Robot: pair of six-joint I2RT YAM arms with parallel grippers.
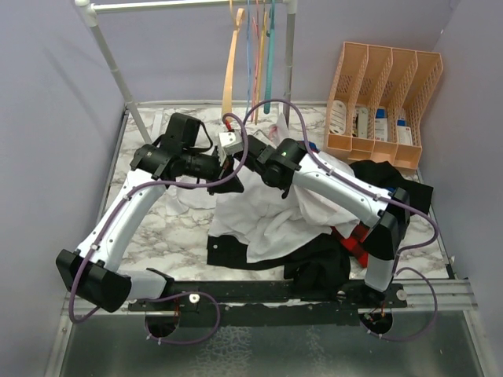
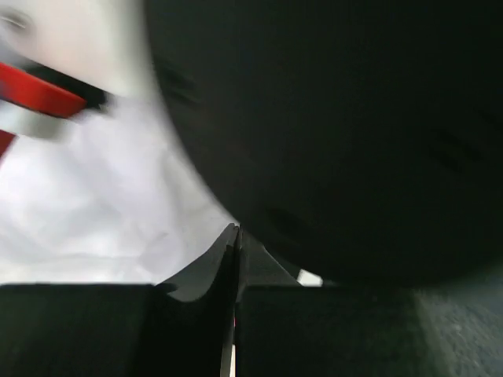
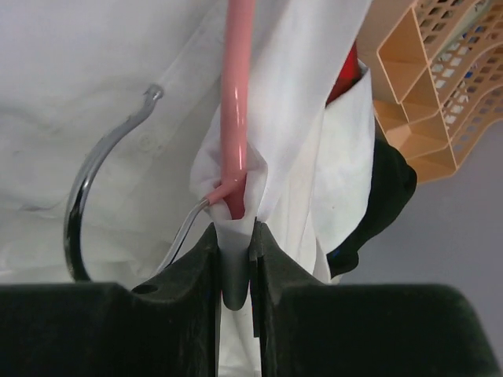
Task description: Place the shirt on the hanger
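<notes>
The white shirt (image 1: pixel 271 224) lies bunched in the middle of the table, partly beneath both arms. In the right wrist view, a pink hanger (image 3: pixel 234 94) with a bent metal hook (image 3: pixel 82 184) runs down to my right gripper. That gripper is shut on the hanger's end, with white cloth wrapped over its tip. My left gripper is shut, and nothing shows between its fingers; white cloth shows in the left part of the view beyond it. A large dark shape, out of focus, covers much of the left wrist view. From above, the two wrists crowd together and hide the hanger.
Behind the arms stands a white rack (image 1: pixel 122 75) with an orange hanger (image 1: pixel 231 71) and a teal hanger (image 1: pixel 269 71). A tan organizer (image 1: pixel 357 78) is at the back right. Black cloth (image 1: pixel 322 271) and red cloth (image 1: pixel 355 250) lie around the shirt. Bare marble (image 1: pixel 169 247) shows front left.
</notes>
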